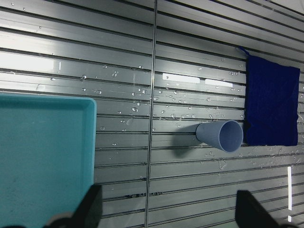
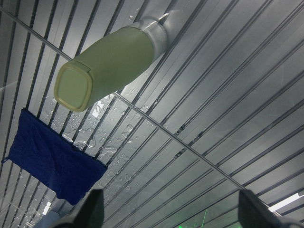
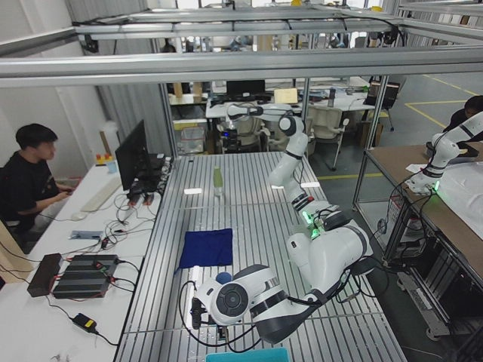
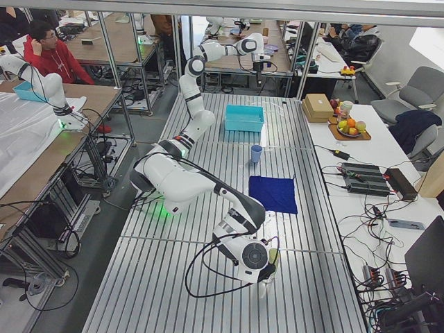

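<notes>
A green bottle (image 3: 218, 181) (image 2: 107, 61) stands upright on the slatted table. A blue cloth (image 3: 206, 248) (image 4: 272, 195) (image 1: 271, 102) lies flat. A blue cup (image 4: 255, 155) (image 1: 218, 135) stands beside it. A teal bin (image 4: 244, 122) (image 1: 88, 137) sits at one end. My left gripper is open above the table between bin and cup, nothing between its fingers. My right gripper is open, raised near the bottle, nothing between its fingers.
Metal frame rails surround the table. A side desk (image 4: 333, 139) holds boxes, fruit, electronics and cables. A person sits at it in the camera left view. Much of the slatted surface is clear.
</notes>
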